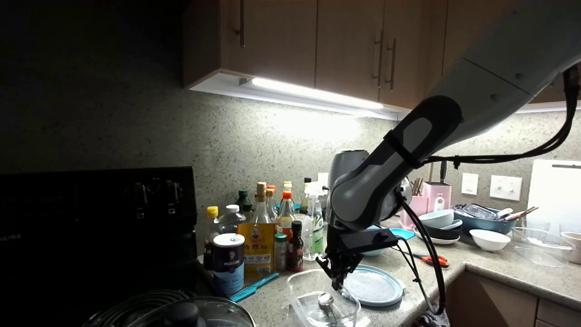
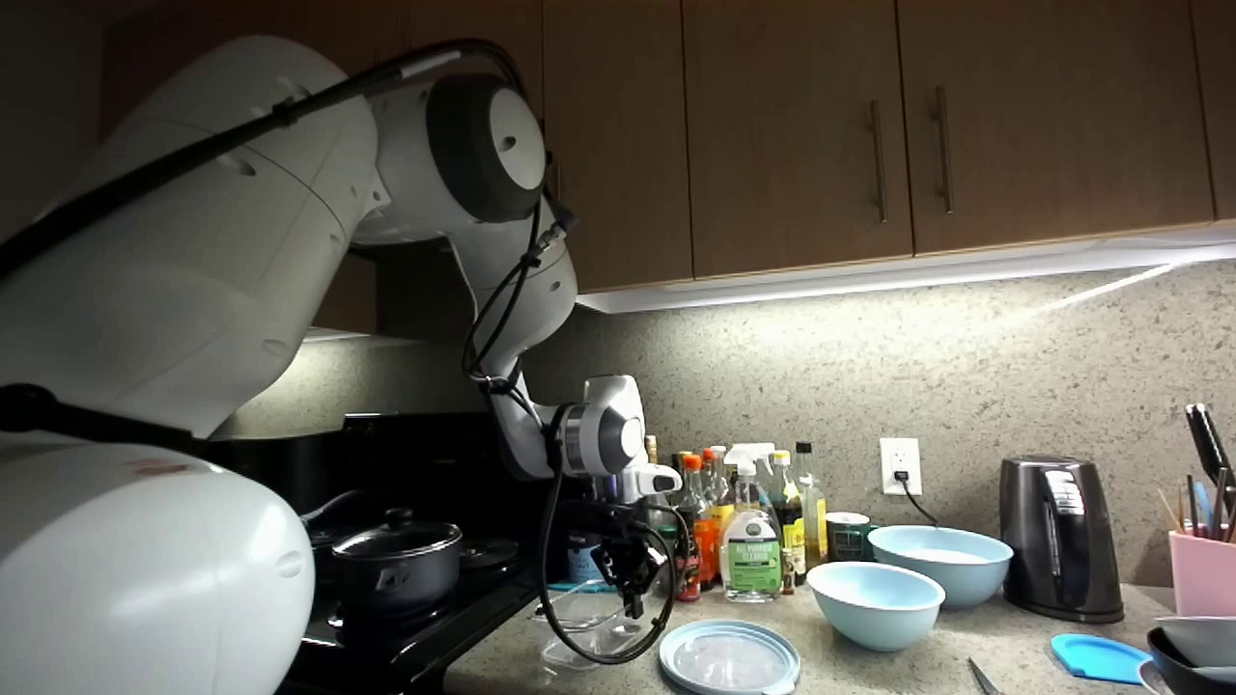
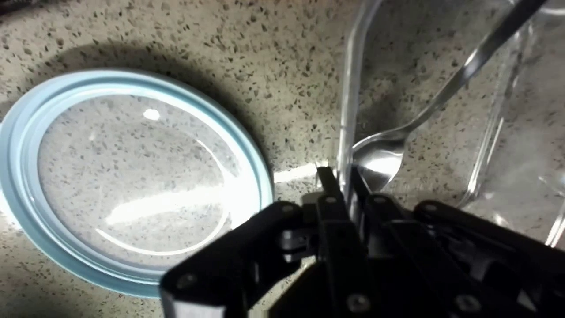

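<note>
A clear plastic container (image 1: 297,294) stands on the counter, and a metal spoon (image 3: 450,90) lies inside it, bowl end near the wall. In the wrist view my gripper is shut on the container's side wall, with the clear rim (image 3: 352,79) running between its black fingers. One finger is outside the container; the other is inside, close to the spoon's bowl. Exterior view 2 has the gripper (image 2: 633,602) low over the container, partly behind a hanging cable. Whether the container's base touches the counter is hard to tell.
Right beside the container lies a round blue-rimmed lid (image 3: 132,289). Bottles, a salt canister (image 1: 228,264) and a spray bottle (image 2: 752,544) stand behind. A teal utensil (image 1: 254,287) lies to the left near the stove. Blue bowls (image 2: 877,608) stand farther right.
</note>
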